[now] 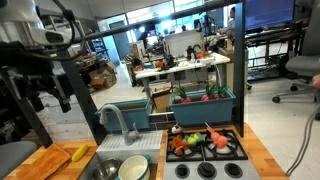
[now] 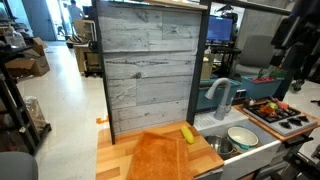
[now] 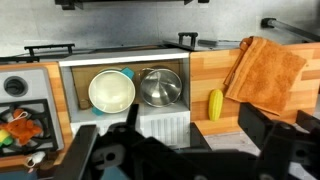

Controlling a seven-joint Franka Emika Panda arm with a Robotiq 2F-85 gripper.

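High above the left side of the toy kitchen hangs my gripper (image 1: 50,103), its fingers spread wide apart with nothing between them. In the wrist view, an orange cloth (image 3: 265,75) is spread on the wooden counter at the right. Left of the cloth lies a yellow banana-like toy (image 3: 215,104). A cream bowl (image 3: 111,91) and a metal bowl (image 3: 160,87) sit side by side in the sink area. The gripper touches none of these.
A grey stove (image 1: 207,168) carries several toy vegetables (image 1: 190,140). A grey faucet (image 1: 118,118) rises behind the bowls. Behind the stove stands a teal bin (image 1: 202,110). A whitish plank wall (image 2: 152,85) backs the counter on the cloth's side.
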